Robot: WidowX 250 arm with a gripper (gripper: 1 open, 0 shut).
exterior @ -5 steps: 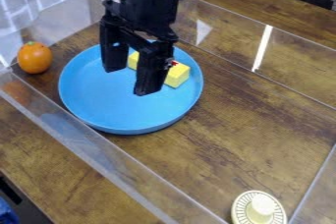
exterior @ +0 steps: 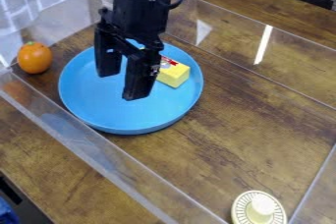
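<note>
My black gripper (exterior: 124,71) hangs open over a blue plate (exterior: 112,115), its two fingers spread apart with nothing seen held between them. A small yellow block with some red on it (exterior: 174,74) lies on the right part of the plate, just beside the right finger and partly hidden by the arm.
An orange round object (exterior: 34,58) sits left of the plate. A cream round lid-like object (exterior: 258,210) lies at the lower right. Clear panels border the wooden surface (exterior: 250,120), which is bare right of the plate.
My gripper has shifted slightly left over the plate, covering a little more of its upper left part. The plate and objects look still.
</note>
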